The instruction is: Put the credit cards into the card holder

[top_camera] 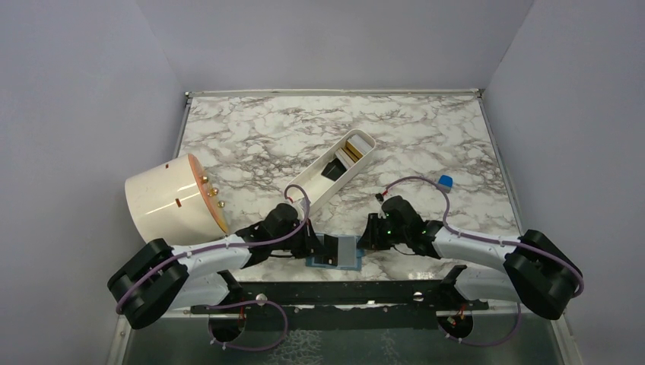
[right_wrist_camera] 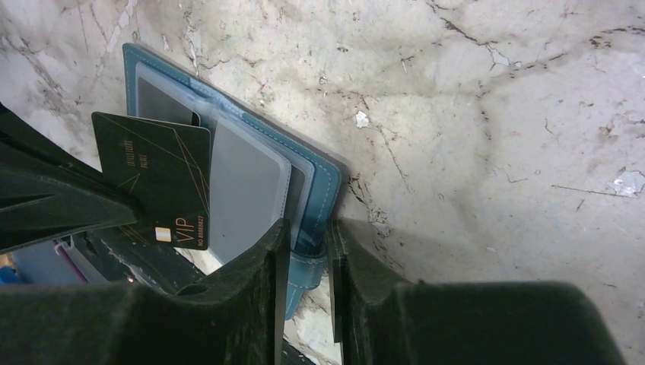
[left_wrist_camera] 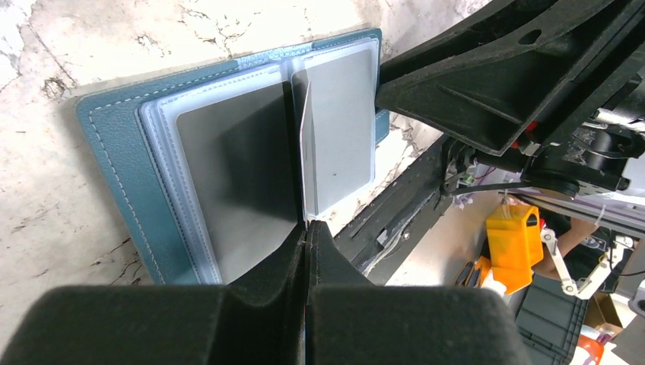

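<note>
The blue card holder (top_camera: 345, 262) lies open at the front middle, with clear sleeves. A black VIP card stands edge-on in it, seen as a thin strip (left_wrist_camera: 306, 144) in the left wrist view. My left gripper is shut at that card's near edge, apparently pinching it. My right gripper is part open at the holder's blue edge, its fingertips either side of or against that edge; whether it grips cannot be told.
A white tray (top_camera: 304, 182) with several cards lies behind the grippers. A cream cylinder (top_camera: 163, 201) stands at the left, a small blue object (top_camera: 446, 182) at the right. The back of the table is clear.
</note>
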